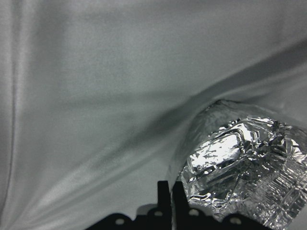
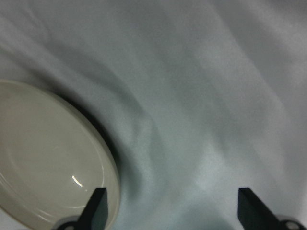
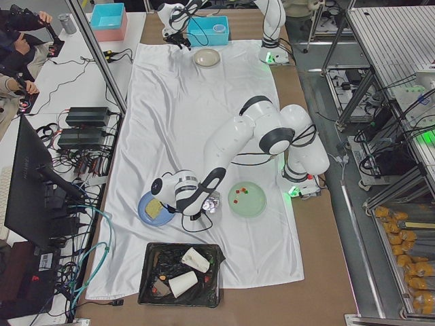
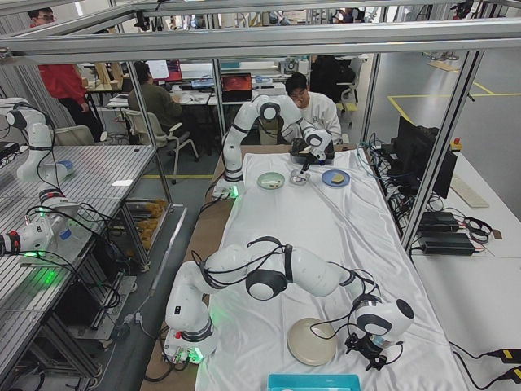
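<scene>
My left gripper is shut on the edge of a crumpled, shiny clear plastic wrapper [image 1: 244, 172]; in the camera left view the wrapper [image 3: 212, 202] is partly under the arm, between a blue plate [image 3: 149, 215] with a yellow sponge-like piece [image 3: 154, 208] and a green plate [image 3: 251, 204] with small red pieces. My right gripper stands open at one end of the white cloth, beside a beige plate [image 2: 48, 148], nothing between its fingers.
A black-lined bin [image 3: 163, 255] with white items lies beyond the plates. A blue tub [image 4: 313, 383] sits by the right arm. The middle of the white cloth is clear. Metal frame posts and monitors border the table.
</scene>
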